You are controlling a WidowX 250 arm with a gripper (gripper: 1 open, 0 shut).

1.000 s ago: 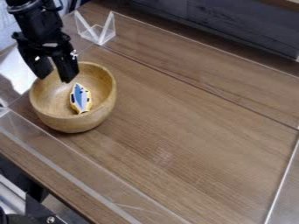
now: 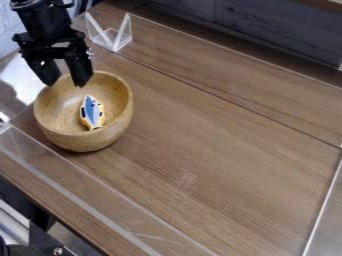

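Observation:
A round wooden bowl [image 2: 110, 132] sits at the left of the table, holding a small blue, white and yellow object [image 2: 91, 113]. The black robot gripper [image 2: 62, 76] is over the back-left rim of the bowl, open, with nothing visible between its fingers. The object lies apart from the gripper, lower and to the right inside the bowl.
The wooden table [image 2: 221, 130] is bare across the middle and right. A clear plastic bracket [image 2: 116, 40] stands behind the bowl near the back-left. Clear panels edge the table at front left and right.
The gripper has risen slightly, away from the object in the bowl. The bowl and object look unchanged.

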